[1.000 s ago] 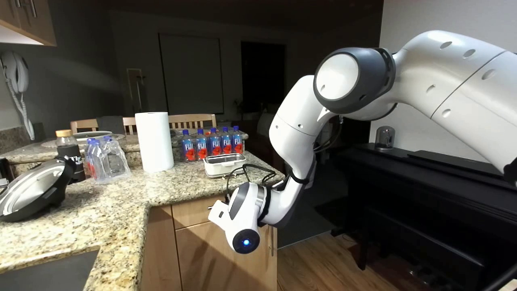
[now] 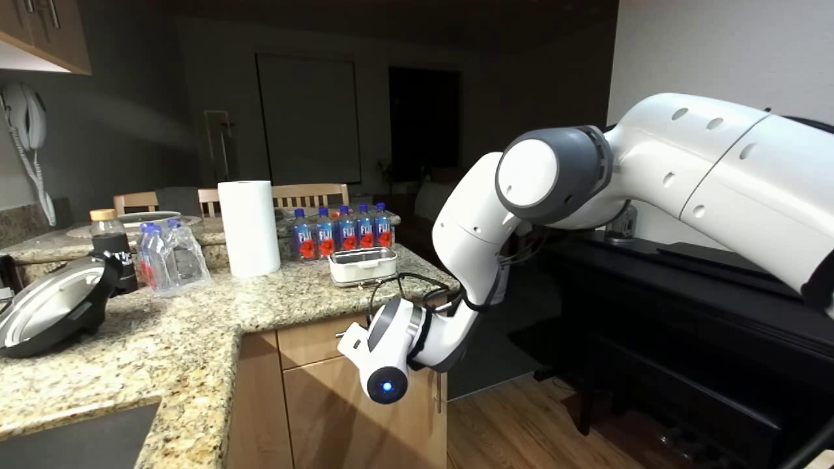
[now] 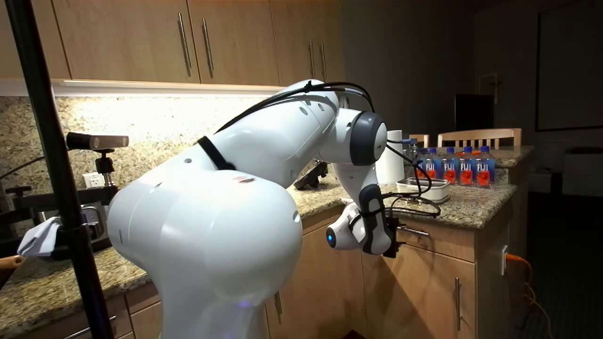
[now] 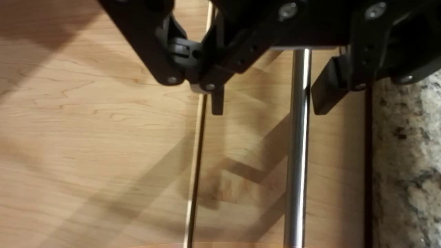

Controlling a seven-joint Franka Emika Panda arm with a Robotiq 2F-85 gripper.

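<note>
In the wrist view, a round metal handle bar [image 4: 296, 165] runs along a pale wood drawer front [image 4: 330, 186]. My gripper has its fingers apart, one on each side of that bar as seen from the wrist. The bar lies much closer to the finger [image 4: 328, 89] on the countertop side, and a wide gap separates it from the other one. Contact cannot be made out. In exterior view 2 the gripper [image 3: 399, 237] faces the upper drawer by its handle [image 3: 414, 230]. Exterior view 1 hides the fingers behind the white wrist.
Above the drawer, the granite countertop [image 2: 309, 293] bears a white container [image 2: 363, 270], a paper towel roll [image 2: 248, 228] and several water bottles [image 2: 345, 234]. Below is a cabinet door with a vertical handle [image 3: 457, 302]. Loose black cables [image 3: 418, 206] hang around the wrist.
The arm's elbow and upper links have come down and to the left in exterior view 1. My hand has shifted only slightly, to the left. The drawer looks unmoved.
</note>
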